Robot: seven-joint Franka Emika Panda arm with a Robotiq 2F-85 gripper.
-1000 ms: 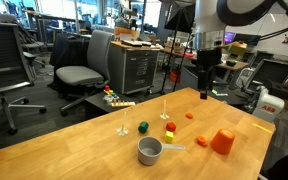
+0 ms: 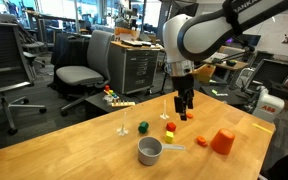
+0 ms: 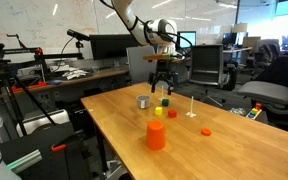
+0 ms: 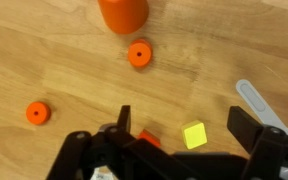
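Observation:
My gripper stands open above the table, nothing between its fingers. Beneath it in the wrist view lie a yellow block (image 4: 194, 134) and, partly hidden by a finger, a red block (image 4: 149, 138). An orange cup (image 4: 124, 12) sits at the top edge of that view, with a small orange round piece (image 4: 139, 53) close by. Another orange round piece (image 4: 38, 112) lies to the left. In exterior view 1, a grey metal pot (image 2: 150, 151) with a handle stands left of the orange cup (image 2: 223, 141).
A green object (image 2: 143, 128) and thin upright white stands (image 2: 123, 122) are on the table (image 2: 44, 152). Much of its left side is bare in exterior view 1. Office chairs (image 2: 84, 68) stand behind.
Over the last second, the arm has swung left in exterior view 1, bringing my gripper over the blocks. The table objects look unmoved.

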